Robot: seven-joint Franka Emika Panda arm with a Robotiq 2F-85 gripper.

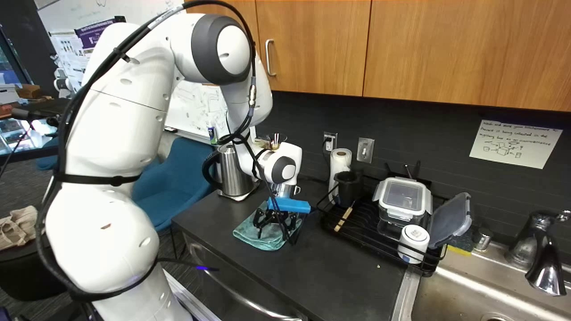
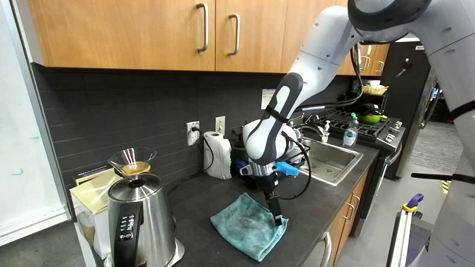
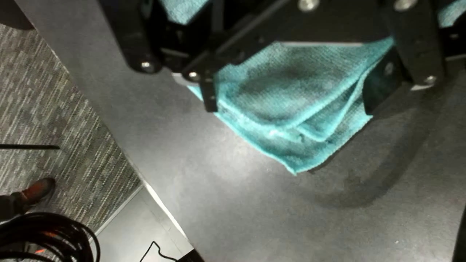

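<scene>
A folded teal towel (image 1: pixel 255 235) lies on the dark counter, left of the dish rack. From the second exterior view the towel (image 2: pixel 249 227) looks spread fairly flat with its layers stacked. My gripper (image 1: pixel 276 235) points down over it, black fingers wide apart. In the wrist view the open gripper spans a folded corner of the towel (image 3: pixel 297 83), one finger toward each side. Nothing is clamped between the fingers. Whether the fingertips touch the cloth is hard to tell; the gripper's body hides the towel's far part.
A steel kettle (image 1: pixel 234 171) stands left of the towel, near the wall end. To the right are a black dish rack (image 1: pixel 369 235) with containers and a white cup (image 1: pixel 413 243), then the sink (image 1: pixel 455 299). A paper towel roll (image 2: pixel 217 155) stands by the wall. The front counter is clear.
</scene>
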